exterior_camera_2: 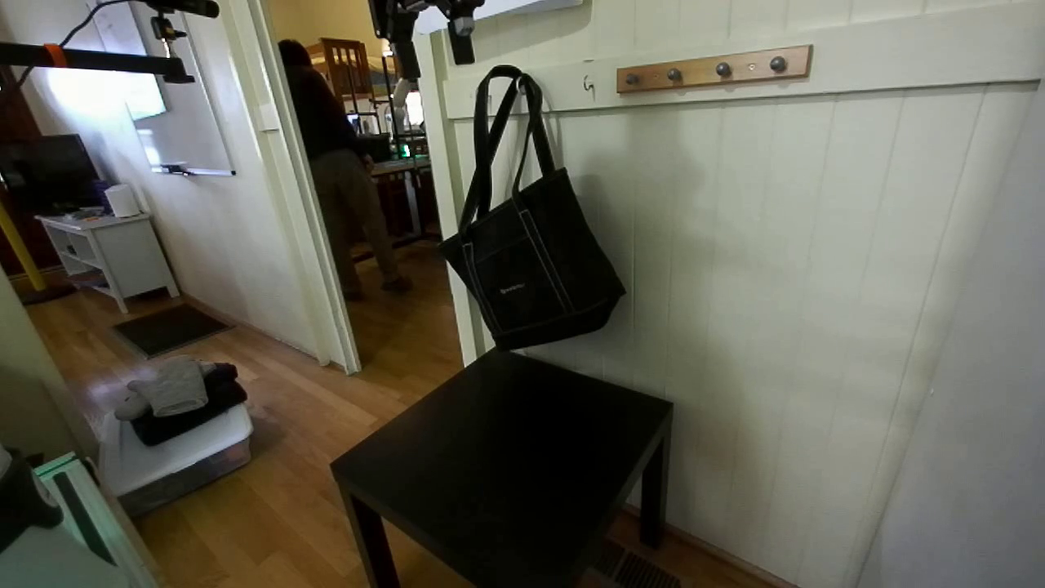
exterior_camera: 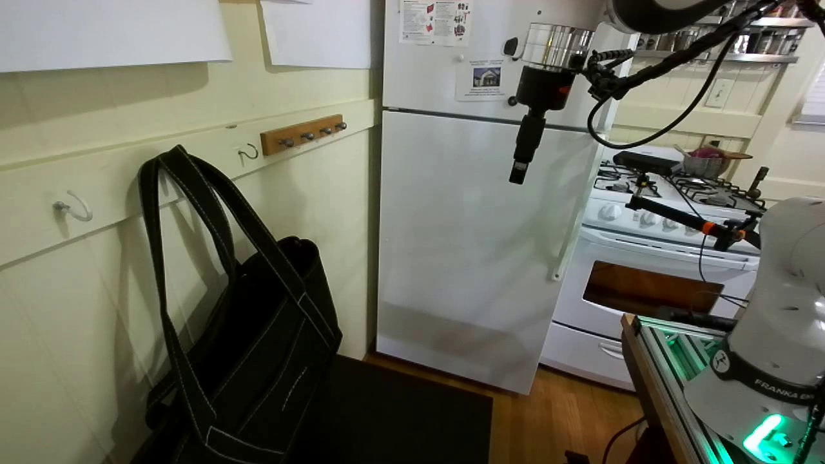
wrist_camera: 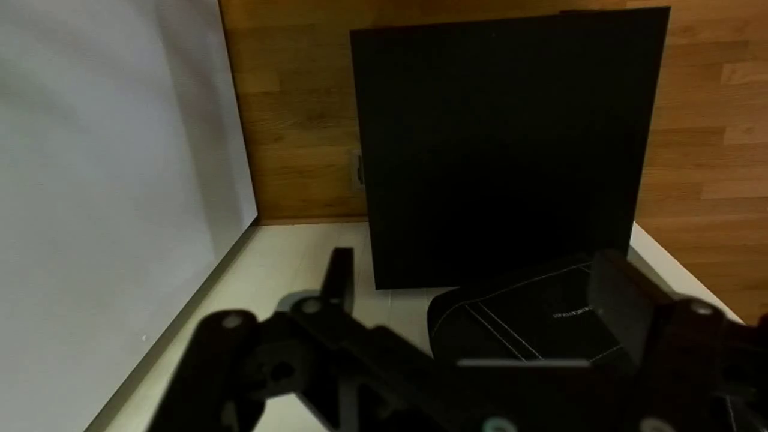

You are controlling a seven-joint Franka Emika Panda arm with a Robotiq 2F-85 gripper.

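Note:
A black tote bag [exterior_camera_2: 534,265] with pale stitching hangs tilted by its handles on the wall rail, above the back of a black table [exterior_camera_2: 490,441]. In exterior view 1 the bag [exterior_camera: 271,363] fills the lower left. High in front of the fridge, my gripper [exterior_camera: 519,171] points downward, well apart from the bag. Seen from the wrist, the gripper stands open, its fingers wide apart with nothing held between them. Part of the bag [wrist_camera: 518,317] shows far below, behind the fingers. Only the gripper's lower end is visible at the top of exterior view 2.
Along the wall rail [exterior_camera: 232,135] are a white hook [exterior_camera: 75,207], a small dark hook [exterior_camera: 248,152] and a wooden peg strip [exterior_camera: 303,134]. The fridge [exterior_camera: 472,247] bounds one side. A camera arm [exterior_camera: 680,216] stands near the stove [exterior_camera: 650,255]. The tabletop looks bare.

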